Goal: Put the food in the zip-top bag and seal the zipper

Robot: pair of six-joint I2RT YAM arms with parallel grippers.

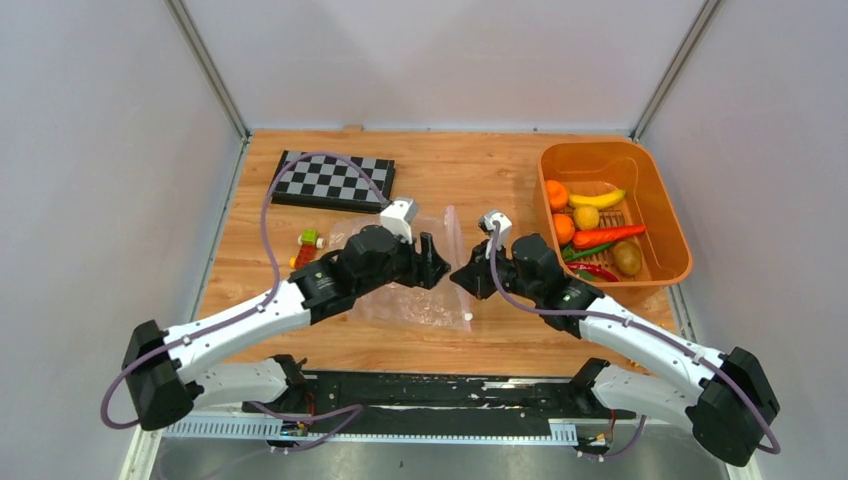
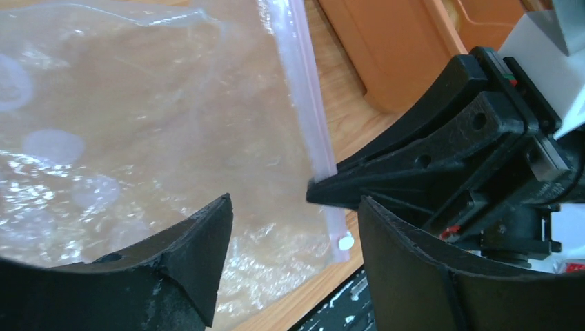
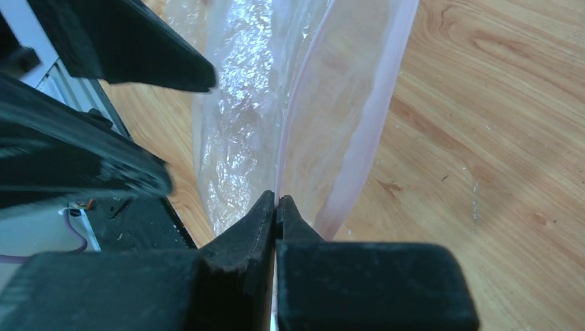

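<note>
A clear zip top bag lies in the middle of the table and looks empty. My right gripper is shut on one edge of its mouth; the other lilac zipper edge stands apart, so the mouth gapes there. A white slider sits at the near end of the zip. Facing it from the left, my left gripper is open over the bag, with nothing gripped. Food fills part of an orange bin on the right: a banana, carrot, potato and more.
At the back left lies a checkerboard. A small toy sits left of the bag, close to my left arm. The two grippers nearly meet over the bag's right edge. Bare table lies behind the bag, left of the bin.
</note>
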